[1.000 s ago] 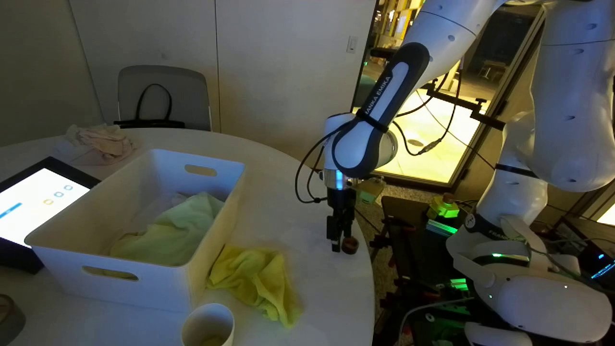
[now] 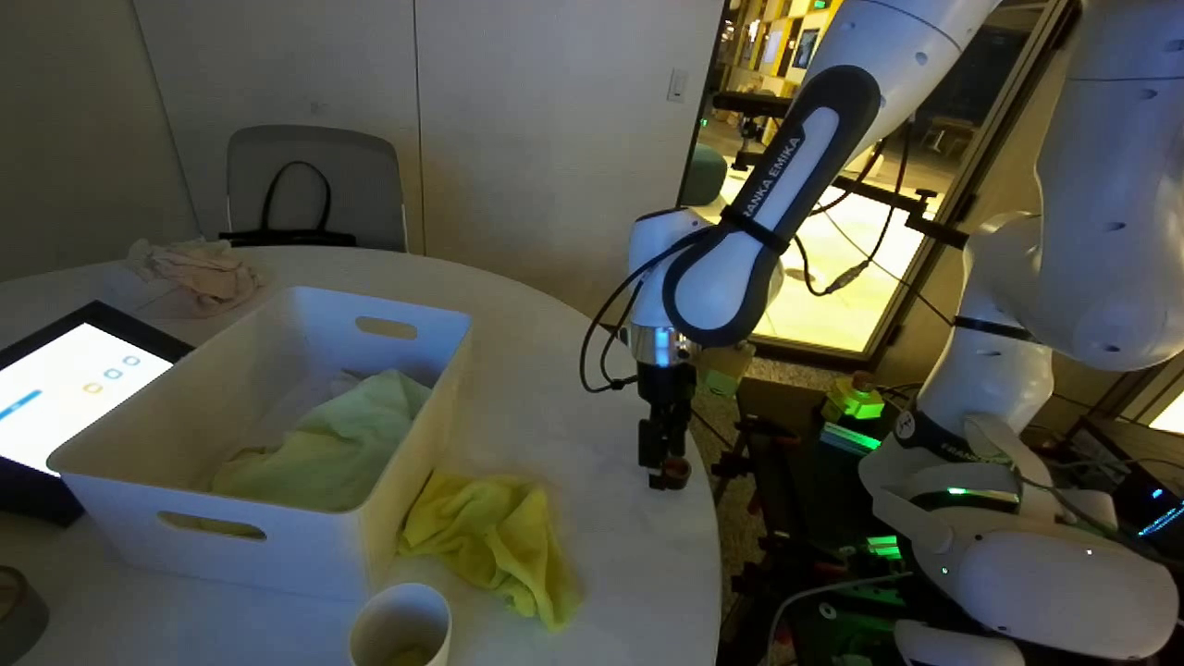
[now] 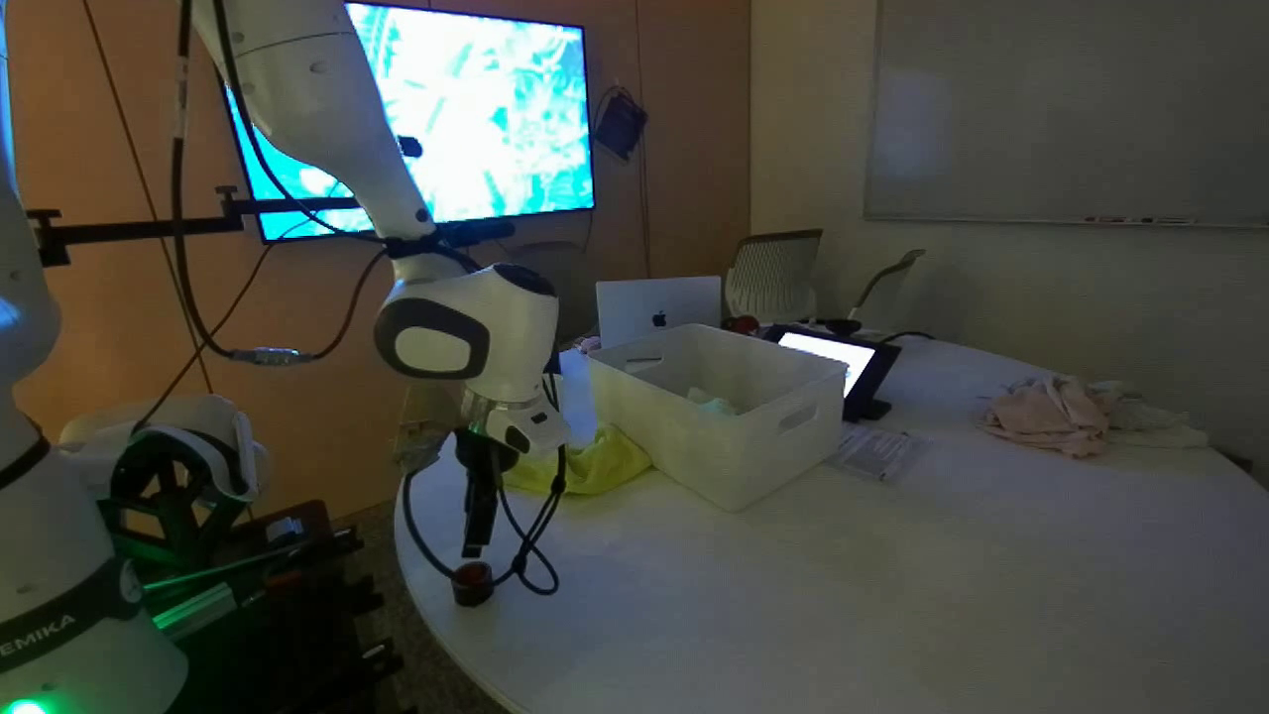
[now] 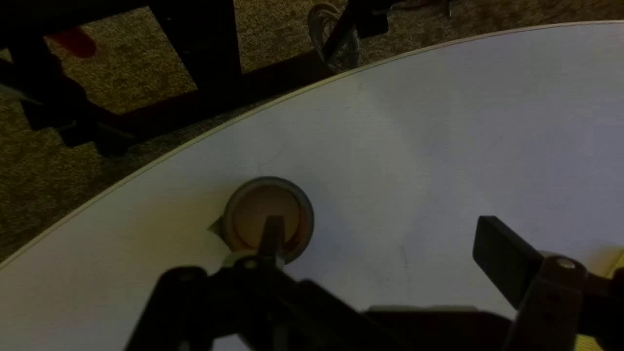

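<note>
A small dark round object, like a tape roll or a shallow cup [image 4: 251, 204], rests on the white table near its curved edge. In the wrist view my gripper is open, its fingers wide apart with bare table between them. The left fingertip [image 4: 272, 231] overlaps the near part of the round object; the other finger lies well to the right of it. From the second exterior view, the gripper [image 3: 475, 549] stands just above the round object [image 3: 472, 585]. Whether finger and object touch, I cannot tell.
A white bin [image 2: 416, 444] holds a pale green cloth [image 2: 344, 438]. Beside it lie a yellow cloth [image 2: 494, 544] and a white cup [image 2: 405, 633]. A lit tablet [image 2: 67, 388] and pink cloth [image 2: 205, 276] are farther off. Free table lies between yellow cloth and gripper.
In exterior view 1, the arm and gripper have shifted slightly right, so the gripper now overlaps the round object that stood beside it. The cloths and bin are unmoved.
</note>
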